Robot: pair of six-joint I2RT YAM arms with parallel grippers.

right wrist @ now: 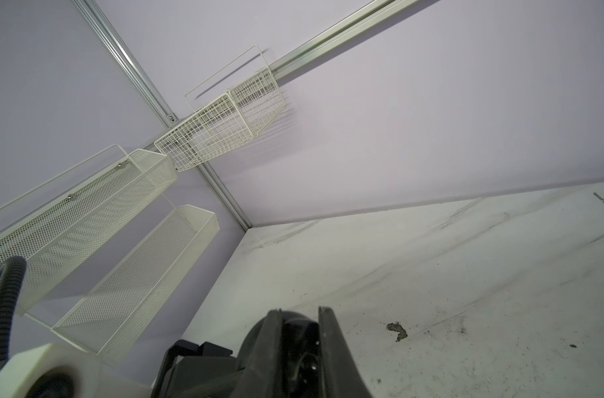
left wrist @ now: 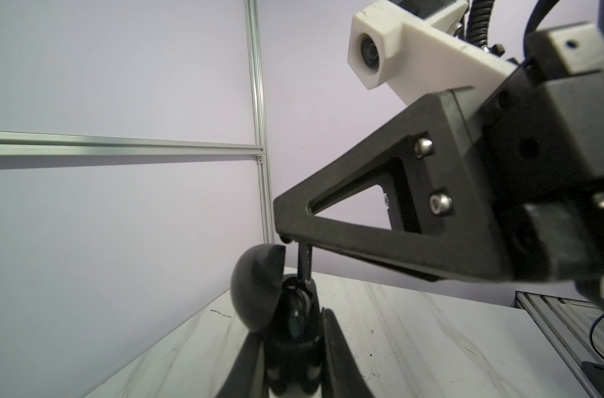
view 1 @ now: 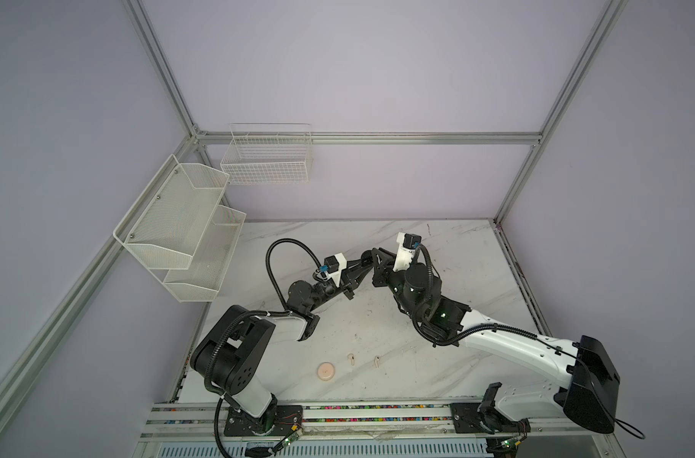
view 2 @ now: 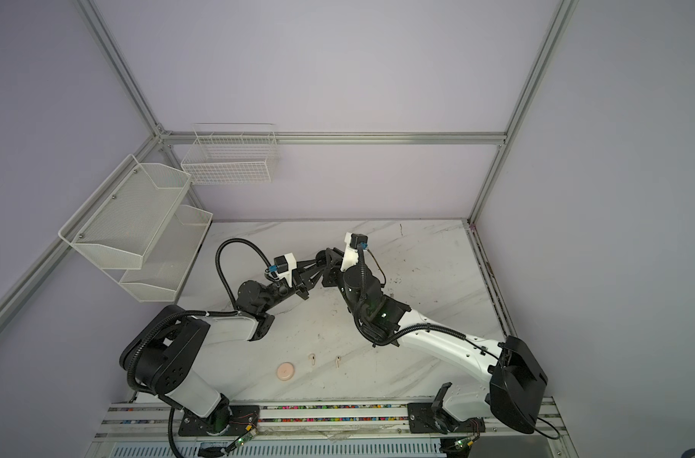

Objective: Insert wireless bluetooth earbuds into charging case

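Observation:
In the left wrist view, my left gripper is shut on a black charging case, its lid tipped open to the left and its dark base between the fingers. My right gripper comes in from the right, its tips just above the case, and is shut. A thin black earbud stem runs from these tips down to the case opening. How deep the earbud sits cannot be told. In the right wrist view the dark lid shows behind the fingers, with glossy black between them.
On the marble table near the front lie a round peach case and two small peach pieces, both to the right of the case. White wire shelves hang on the left wall. Much of the tabletop is clear.

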